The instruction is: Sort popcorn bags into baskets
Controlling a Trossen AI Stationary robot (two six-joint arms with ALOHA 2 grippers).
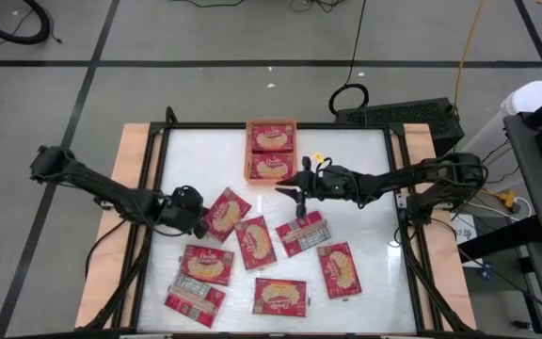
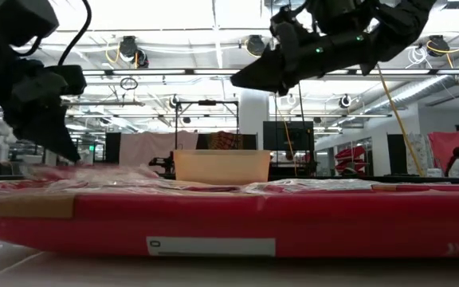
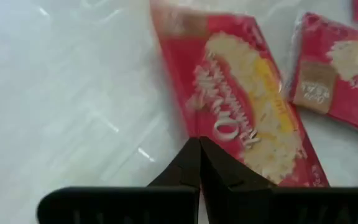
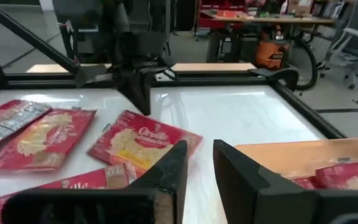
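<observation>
Red popcorn bags lie across the white table, several of them loose, among them an upper-left bag tilted to one side. In the left wrist view that bag is just beyond my left gripper, whose fingertips meet with nothing between them. From above, the left gripper stands at this bag's lower-left edge. An orange basket at the back centre holds two bags. Beside its lower right, raised above the table, is my right gripper; the right wrist view shows its fingers apart and empty.
Near the left front, one bag overlaps another bag. A black frame borders the table. Free white surface lies right of the basket and at the table's upper left.
</observation>
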